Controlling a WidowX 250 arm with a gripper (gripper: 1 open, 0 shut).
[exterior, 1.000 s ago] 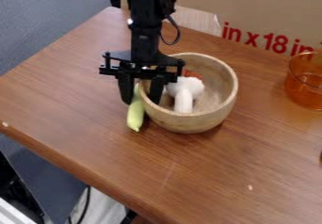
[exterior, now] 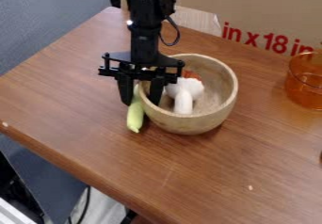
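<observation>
The black gripper (exterior: pixel 141 87) is low at the left rim of a wooden bowl (exterior: pixel 204 116), its fingers pointing down, one near the rim and one toward a pale green elongated vegetable (exterior: pixel 135 120). That vegetable lies on the table (exterior: pixel 83 157), against the bowl's outside left. Inside the bowl are a white mushroom-like object (exterior: pixel 184 98) and a small red item behind it. Whether the fingers hold the rim or the vegetable is hidden by the gripper's own body.
An amber transparent bowl (exterior: pixel 304 82) stands at the right edge. A cardboard box (exterior: pixel 251 11) is behind. The table's left edge drops to the floor. The front and right of the tabletop are otherwise clear.
</observation>
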